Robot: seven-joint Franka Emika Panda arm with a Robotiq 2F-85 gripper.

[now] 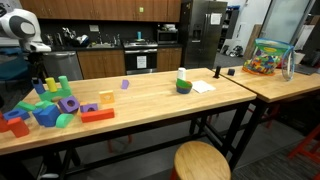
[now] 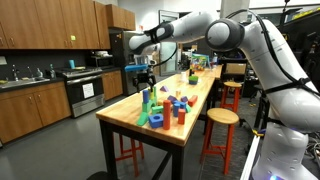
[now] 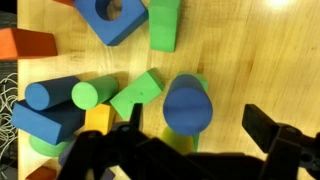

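Note:
My gripper is open above the wooden table, its two dark fingers well apart in the wrist view. Between them in that view stands a blue cylinder (image 3: 187, 104), seen from above, with a yellow block (image 3: 178, 141) and a bit of green at its edges. Whether the fingers are level with the cylinder I cannot tell. To its left lie a green block (image 3: 137, 94), a green cylinder (image 3: 94, 91) and blue cylinder pieces (image 3: 57, 91). In exterior view 2 the gripper (image 2: 146, 86) hangs over the cluster of blocks.
A blue square block with a round hole (image 3: 112, 20), a green bar (image 3: 164, 24) and a red block (image 3: 26, 43) lie farther up the wrist view. A red bar (image 1: 98, 115) and a purple ring (image 1: 69, 104) lie near the table's front. Right of the blocks, the tabletop (image 1: 150, 100) is mostly clear.

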